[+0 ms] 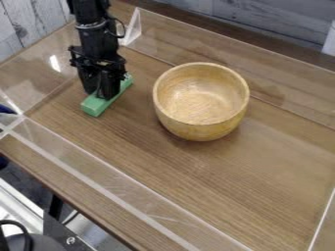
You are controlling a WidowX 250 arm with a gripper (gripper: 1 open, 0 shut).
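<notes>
My black gripper (102, 76) comes down from the top left onto a green block (100, 103) lying on the wooden table. Its fingers are around the block's upper part and look shut on it, though the dark body partly hides the contact. A large round tan bowl (201, 98) stands to the right, apart from the block.
The wooden table (222, 186) is otherwise bare across the front and right. Dark cables and objects (16, 235) lie at the lower left edge, with lighter strips along the left side.
</notes>
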